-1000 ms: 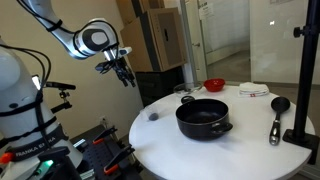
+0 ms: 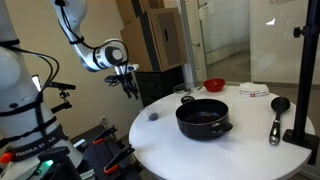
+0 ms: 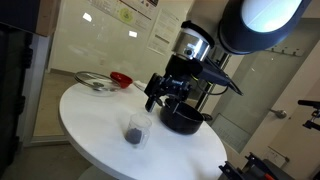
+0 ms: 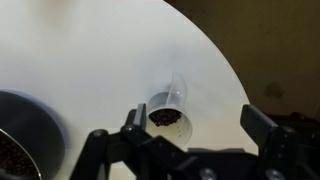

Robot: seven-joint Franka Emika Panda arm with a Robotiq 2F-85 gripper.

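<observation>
A clear plastic cup (image 3: 141,121) with dark bean-like pieces at its bottom stands on the white round table. In exterior view 1 only its dark contents (image 2: 153,117) show clearly, near the table's left edge. From the wrist view, the cup (image 4: 181,93) appears beyond the fingers, in the gap between them. My gripper (image 2: 132,86) is open and empty, raised above the table on the cup's side. A black pot (image 2: 203,119) sits mid-table; dark pieces (image 4: 12,158) lie inside it.
Behind the pot are a red bowl (image 2: 214,85), a glass lid (image 3: 95,79) and a folded white cloth (image 2: 254,90). A black ladle (image 2: 279,118) lies to the right, near a black post (image 2: 302,75). Bare table surrounds the cup.
My gripper has come down over the last second toward the cup's level. The cup and the pot have stayed where they were.
</observation>
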